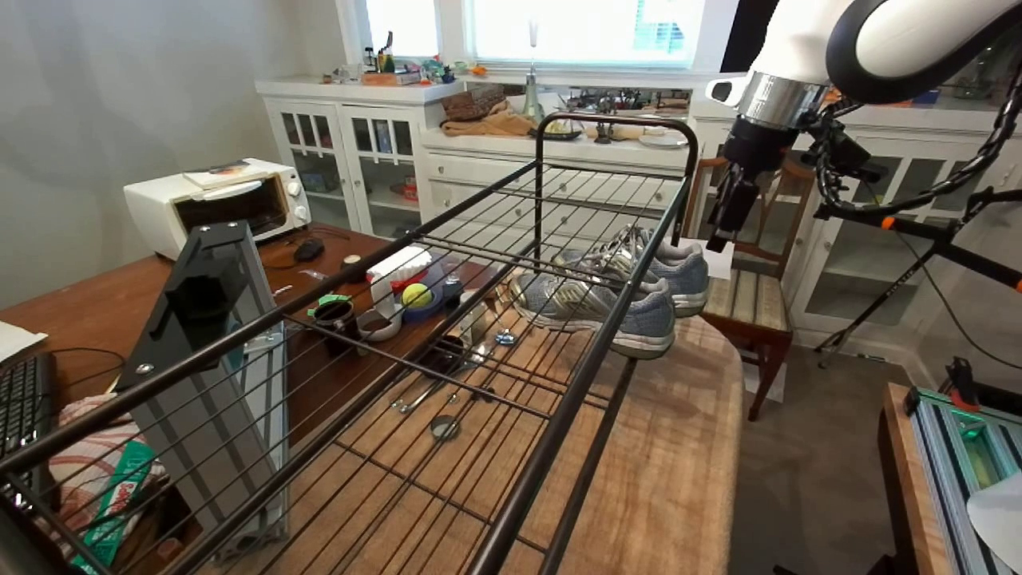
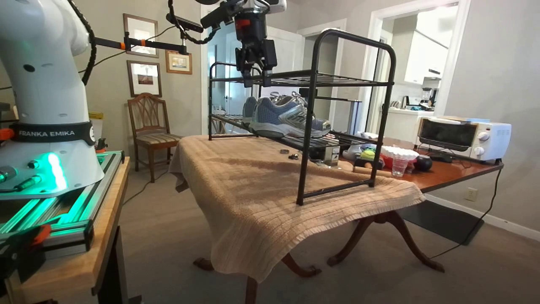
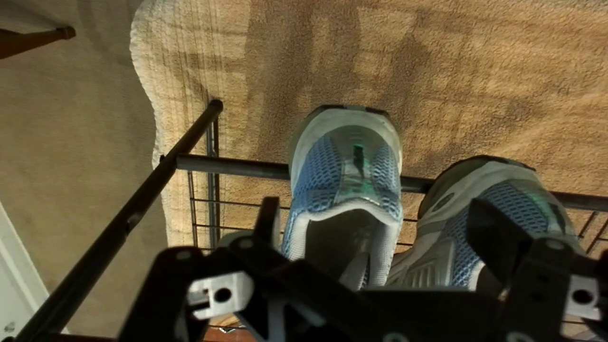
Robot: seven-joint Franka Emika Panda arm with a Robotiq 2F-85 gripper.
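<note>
Two grey-blue running shoes lie side by side on the lower shelf of a dark metal rack [image 2: 306,147], heels out over its front bar. In the wrist view one shoe [image 3: 316,176] shows its heel and hollow opening between my fingers. The other shoe [image 3: 450,228] sits angled to its right, partly covered by a finger [image 3: 490,228]. Above the shoes and near the upper shelf's edge, my gripper [image 2: 257,80] points down, open and holding nothing. Exterior view 1 has the gripper [image 1: 722,235] clear of the shoes, on the rack's outer side.
The upper wire shelf [image 1: 479,259] covers part of the space over the shoes. A tan cloth [image 2: 243,202] spreads over the table before the rack, mostly bare there. Behind the rack are small items, a tennis ball [image 1: 417,295] and a toaster oven [image 1: 225,206].
</note>
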